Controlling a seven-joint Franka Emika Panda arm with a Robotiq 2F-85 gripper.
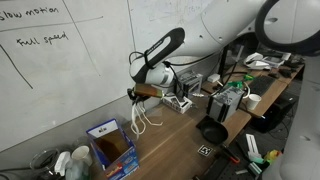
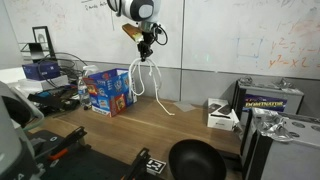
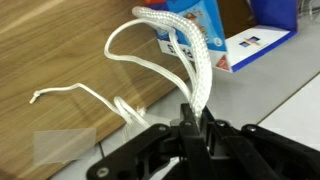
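A white rope runs up into my gripper, which is shut on it. In exterior view 2 the rope hangs in loops below the gripper, high above the table, one strand trailing down to the right. Exterior view 1 has the gripper up near the whiteboard, with the rope dangling beneath. The blue and red box stands on the table to the left of the rope, its top open. Inside, the box is brown and looks empty.
A black pan rests on the table's near right. Behind it sits a small white box, with a toaster-like metal appliance at the right. Bare wooden tabletop spreads between the box and the pan.
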